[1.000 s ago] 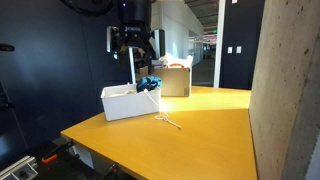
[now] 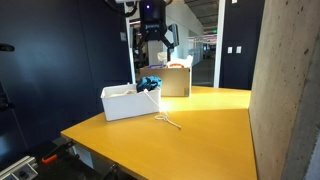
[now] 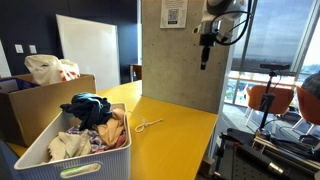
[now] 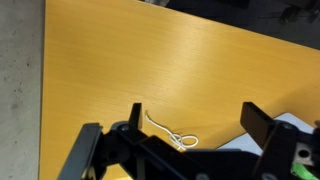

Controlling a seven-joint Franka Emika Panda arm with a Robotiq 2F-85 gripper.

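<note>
My gripper is open, its two dark fingers wide apart in the wrist view with nothing between them. It hangs high above the table in exterior view 1, and at the upper right in exterior view 2. On the orange-yellow table [image 2: 215, 125] lies a thin white cord [image 4: 178, 139] with a loop, also seen as a cord [image 3: 147, 125] right of the bin. The white bin [image 3: 105, 163] holds crumpled cloths: a dark blue one [image 3: 88, 107], a tan-orange one [image 3: 112, 128] and paler ones.
A cardboard box [image 3: 35, 112] with a white bag [image 3: 50, 68] on top stands behind the bin. A concrete wall [image 2: 285, 90] borders the table's right side in exterior view 1. Much of the tabletop is bare.
The cord, bin and cloths look unmoved.
</note>
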